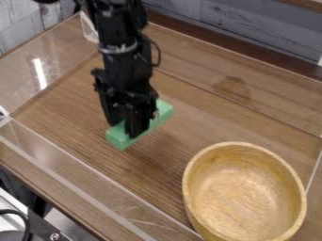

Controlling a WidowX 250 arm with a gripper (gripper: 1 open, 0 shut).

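My black gripper (123, 115) reaches down from the top centre, shut on a green block (149, 123), which it holds tilted above the wooden table (88, 165). The fingers partly cover the block.
A pale yellow bowl (244, 202) stands at the lower right. The middle right of the table is clear. A wall or raised edge runs along the back at top right. Cables lie at the lower left edge.
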